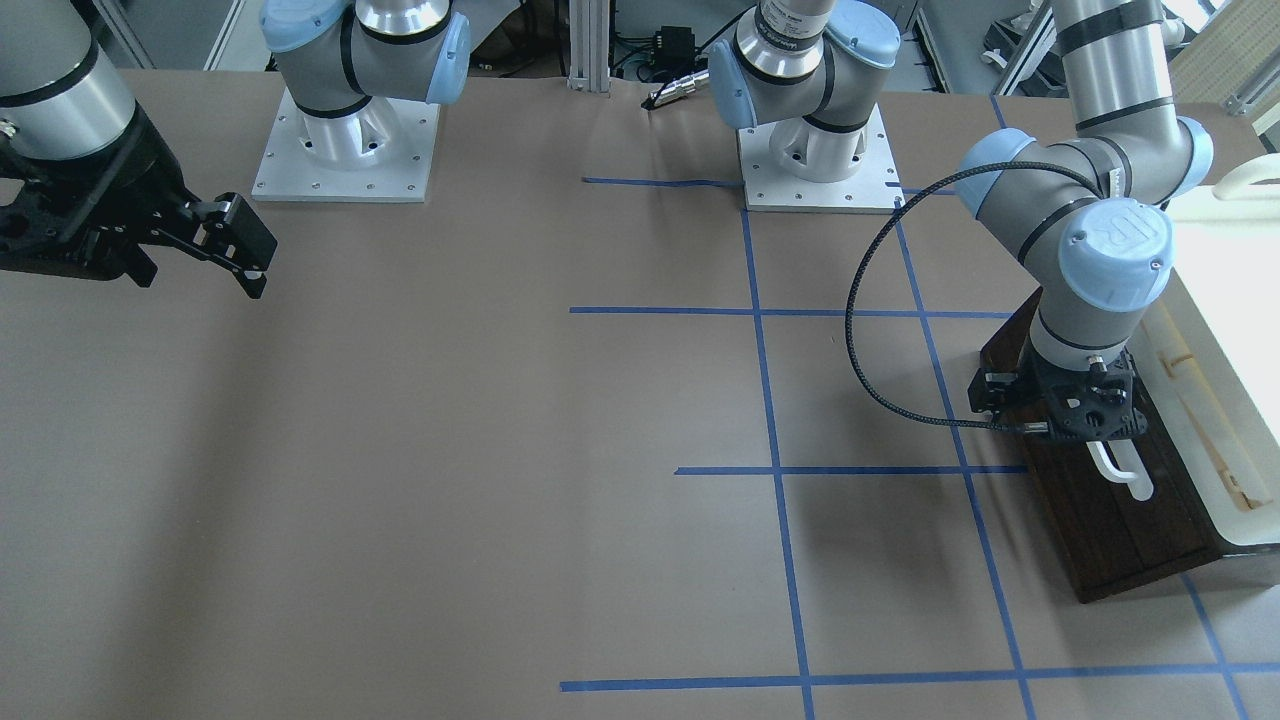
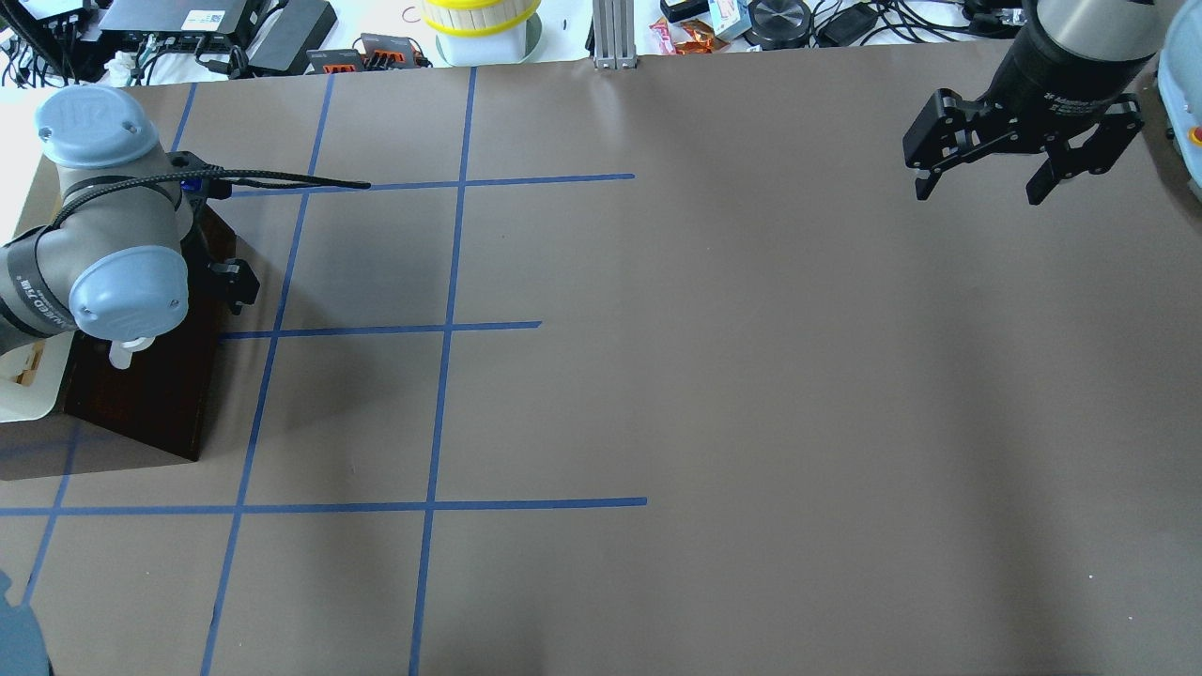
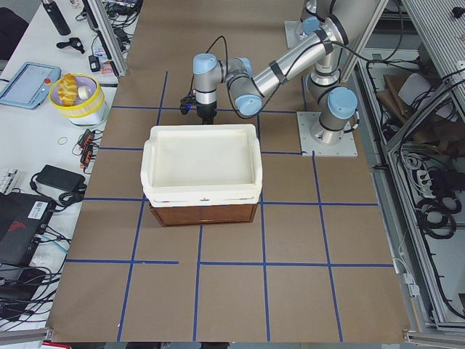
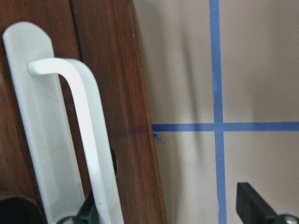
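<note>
My gripper (image 1: 1056, 408) is at the side of a dark wooden box (image 1: 1122, 540), beside its white handle (image 1: 1130, 478). In the left wrist view the handle (image 4: 93, 130) fills the left half; one dark finger reaches its lower part behind the bar, and the other finger (image 4: 252, 205) stands apart over the floor at lower right, so the gripper is open. A white bin (image 3: 201, 190) sits in the top of the box. In the top view the arm hides much of the box and gripper.
A second arm with a black gripper (image 1: 180, 240) hangs at the far left of the front view, and other arm bases (image 1: 816, 180) stand at the back. The taped floor (image 2: 732, 372) between is clear. A yellow bucket (image 3: 76, 102) is on a side table.
</note>
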